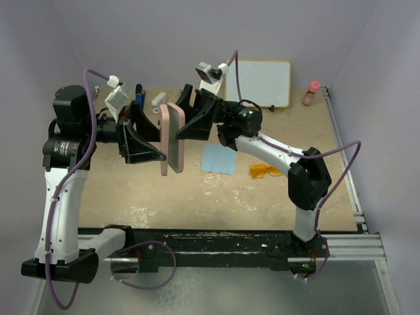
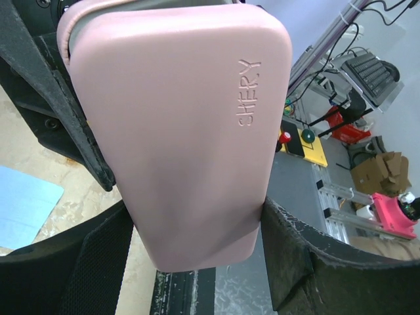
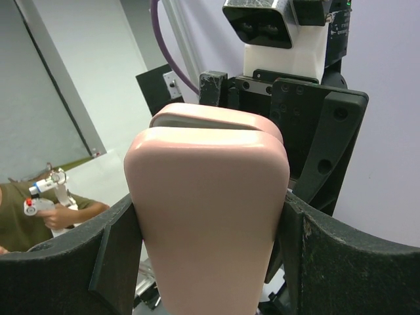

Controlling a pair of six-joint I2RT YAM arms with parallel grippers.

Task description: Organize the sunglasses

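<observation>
A pink glasses case (image 1: 165,141) hangs in the air above the left of the table, its two halves parted and a grey inside showing between them. My left gripper (image 1: 157,146) grips the left half; lettering on that half (image 2: 184,131) faces the left wrist camera. On the other half my right gripper (image 1: 182,128) is closed, with the pink shell (image 3: 207,216) between its fingers. Orange sunglasses (image 1: 264,170) lie on the table to the right. Left of them is a flat light-blue cloth (image 1: 218,159). Whether anything lies in the case cannot be seen.
At the back stand a white board (image 1: 266,82) and a pink-capped bottle (image 1: 311,92). A small white item (image 1: 159,99) and a dark blue one (image 1: 140,95) lie behind the left gripper. The table's front middle is clear.
</observation>
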